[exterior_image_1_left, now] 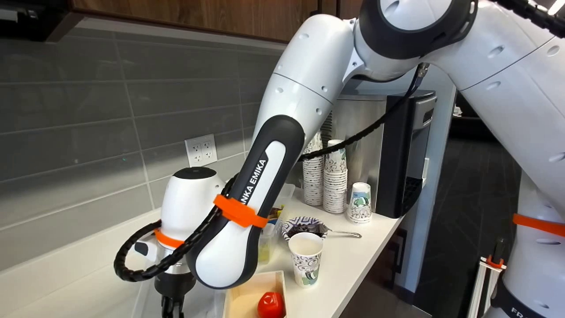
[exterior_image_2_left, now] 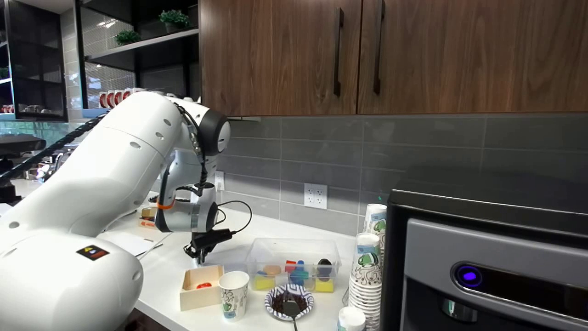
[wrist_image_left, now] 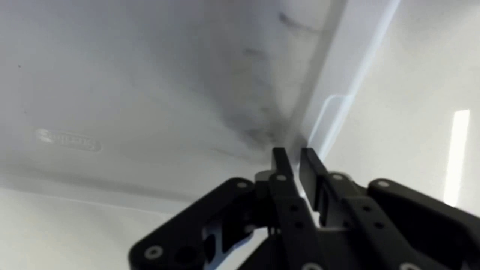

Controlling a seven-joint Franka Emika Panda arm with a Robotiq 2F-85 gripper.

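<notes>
A flat, translucent plastic lid or tray (wrist_image_left: 135,90) with a raised rim fills much of the wrist view, an embossed label at its left. My gripper is over its right edge, fingers part open with a narrow gap. The rim passes behind and between the fingertips; whether they touch it I cannot tell. Exterior view 1 has the gripper (exterior_image_1_left: 172,312) low at the bottom edge, pointing down. In exterior view 2 the gripper (exterior_image_2_left: 200,258) is above the counter, behind the wooden box (exterior_image_2_left: 190,298). A red tomato-like thing (exterior_image_1_left: 271,304) lies in that box.
To the box's right stand a paper cup (exterior_image_2_left: 234,298) and a clear bin (exterior_image_2_left: 292,245) holding colourful items. A patterned bowl (exterior_image_2_left: 275,310) of dark stuff has a utensil in it. Stacked cups (exterior_image_2_left: 364,276) are by the black machine (exterior_image_2_left: 441,253). A tiled wall (exterior_image_1_left: 63,148) runs behind.
</notes>
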